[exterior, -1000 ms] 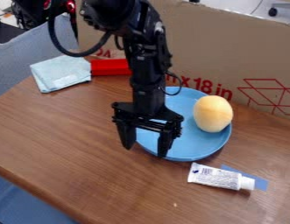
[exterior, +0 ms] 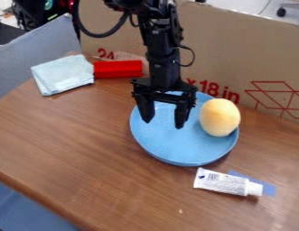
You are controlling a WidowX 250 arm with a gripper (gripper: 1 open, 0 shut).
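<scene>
My gripper [exterior: 163, 115] is over the left part of a blue plate [exterior: 178, 149], its fingers pointing down and apart, with nothing visible between them. On the plate's right side rests a pale yellow round object [exterior: 219, 117]. A white tube [exterior: 227, 182] lies at the front right of the wooden table, partly on a small blue patch.
A folded pale cloth [exterior: 62, 75] and a red object [exterior: 117, 69] lie at the back left. A cardboard panel [exterior: 242, 54] stands along the back. The table's left and front area [exterior: 67, 153] is clear.
My gripper has moved back and up, away from the front of the plate. The plate, round object and tube look unmoved.
</scene>
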